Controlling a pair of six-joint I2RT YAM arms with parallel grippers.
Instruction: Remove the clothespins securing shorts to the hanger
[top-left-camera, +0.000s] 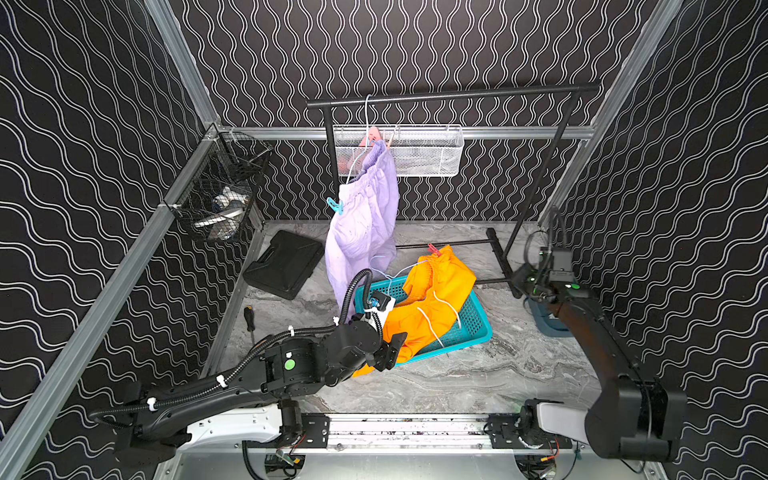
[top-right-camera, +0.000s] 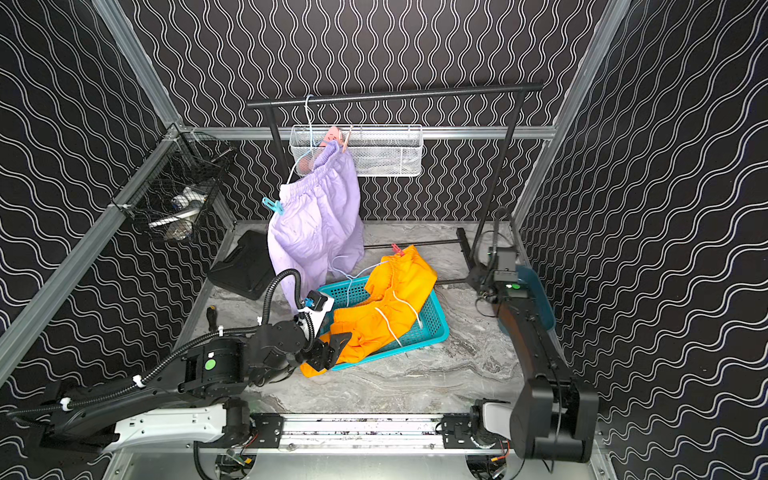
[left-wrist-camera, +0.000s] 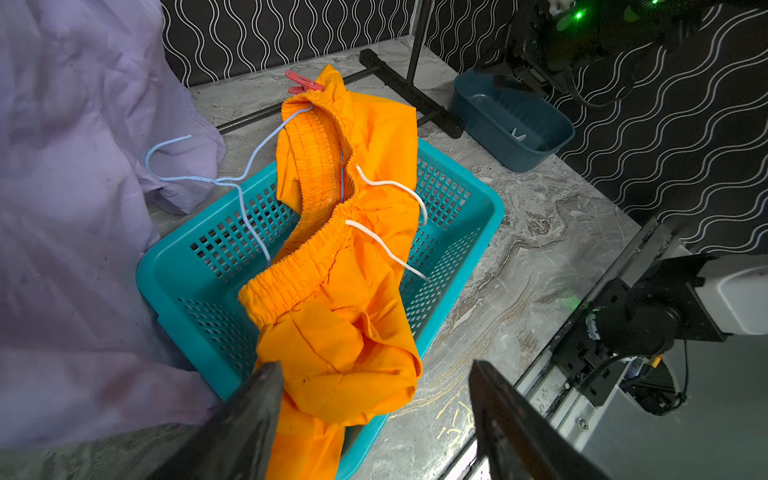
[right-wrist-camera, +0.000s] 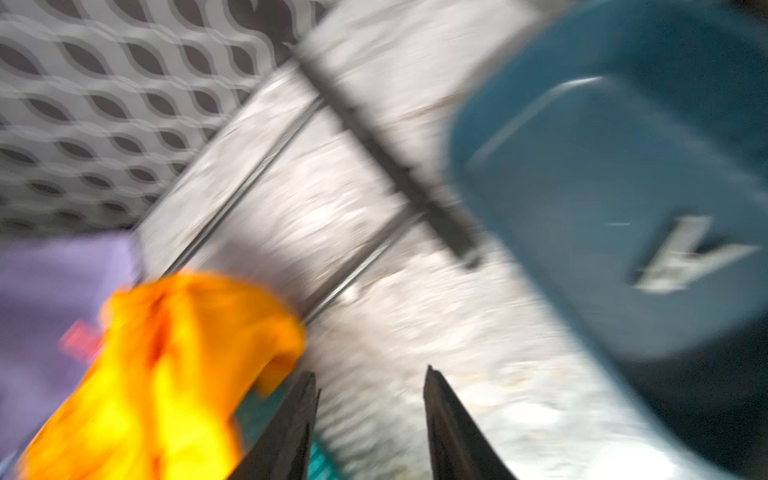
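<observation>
Lilac shorts (top-left-camera: 361, 232) hang on a hanger from the rack, a blue clothespin (top-left-camera: 335, 205) at one end of the waistband. Orange shorts (left-wrist-camera: 336, 264) lie in a teal basket (left-wrist-camera: 472, 200) on a hanger, with a pink clothespin (left-wrist-camera: 305, 82) at the top. My left gripper stands open above the basket's near-left part, nothing between its fingers. My right gripper is part open and empty, right of the orange shorts. Small white pieces (right-wrist-camera: 676, 256), blurred, lie in a dark blue bin.
The dark blue bin (left-wrist-camera: 512, 152) stands at the right beside the rack's foot (left-wrist-camera: 412, 96). A black case (top-left-camera: 284, 264) and a screwdriver (top-left-camera: 249, 320) lie at the left. A white mesh basket (top-left-camera: 424, 152) is behind the rack. Bare table lies front right.
</observation>
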